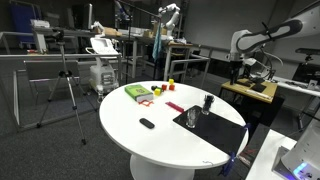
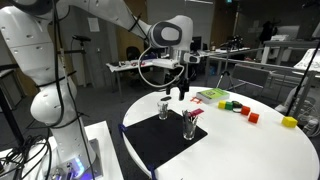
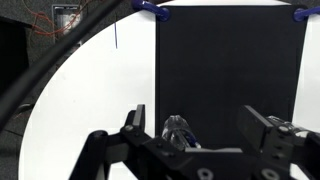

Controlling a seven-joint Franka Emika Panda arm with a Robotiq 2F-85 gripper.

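My gripper [image 2: 180, 97] hangs in the air above the round white table, fingers pointing down. In the wrist view its dark fingers [image 3: 262, 128] stand wide apart, so it is open and empty. Below it lies a black mat [image 2: 165, 145]. On the mat's far edge stands a clear cup [image 2: 189, 127] holding dark items. A second clear container [image 2: 163, 109] stands beside the mat's other edge. Looking down, the wrist view shows one clear cup [image 3: 178, 130] between the fingers in the picture, well below them. Another clear object [image 3: 290, 127] is partly hidden by the right finger.
Red, yellow and green blocks [image 2: 253, 117] and a green box [image 2: 212, 95] sit toward the table's back. A dark mouse-like object [image 1: 147, 123] lies near the left rim. Blue clamps [image 3: 150, 9] grip the mat's edge. Much of the white tabletop [image 1: 165, 145] is bare.
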